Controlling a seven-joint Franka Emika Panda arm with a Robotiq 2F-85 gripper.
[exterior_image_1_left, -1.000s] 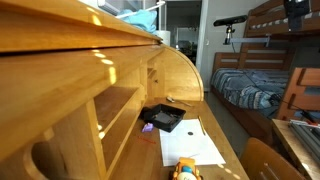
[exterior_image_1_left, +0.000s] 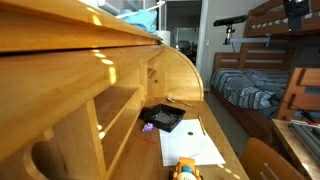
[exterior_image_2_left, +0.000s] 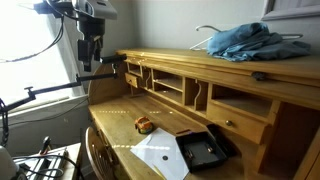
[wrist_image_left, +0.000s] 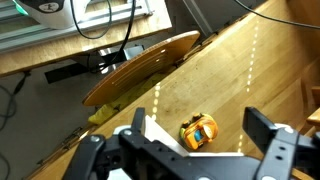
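Observation:
My gripper is open, its two dark fingers wide apart at the bottom of the wrist view. Below it, on the wooden desk, sits a small orange toy (wrist_image_left: 197, 131), clear of the fingers. The same toy (exterior_image_2_left: 143, 125) lies left of the white paper (exterior_image_2_left: 160, 154) in exterior view 2. A black tray (exterior_image_2_left: 203, 148) stands beside the paper, with small items in it. At the upper left of that view the arm (exterior_image_2_left: 90, 25) is raised above the desk's end. Nothing shows between the fingertips.
Shelves and cubbies (exterior_image_2_left: 240, 112) run along the back of the desk, with a blue cloth (exterior_image_2_left: 245, 42) on top. A small purple object (exterior_image_1_left: 148, 127) lies by the tray. A wooden chair (exterior_image_1_left: 265, 160) stands at the desk's front. White paper lies right beside the toy.

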